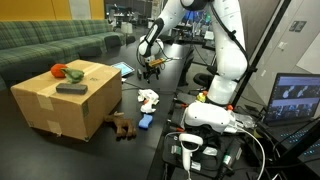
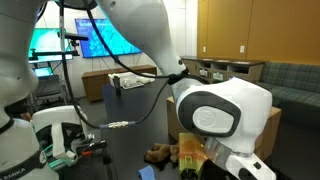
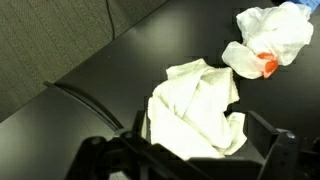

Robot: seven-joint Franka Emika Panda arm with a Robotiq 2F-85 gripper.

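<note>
A crumpled white cloth (image 3: pixel 190 112) lies on the dark table, below my gripper in the wrist view. The fingers stand open, one finger to each side of the cloth, with nothing visibly held. In the first exterior view my gripper (image 1: pixel 152 72) hangs over the far part of the table, small and dark. Another crumpled white piece with an orange patch (image 3: pixel 268 40) lies at the upper right of the wrist view. The gap between fingertips and cloth is hard to judge.
A cardboard box (image 1: pixel 72 112) with several items on top stands to the left. A brown toy (image 1: pixel 122 126) and a blue object (image 1: pixel 146 121) lie in front of it. The table's edge borders the carpet (image 3: pixel 55 40) at the wrist view's upper left.
</note>
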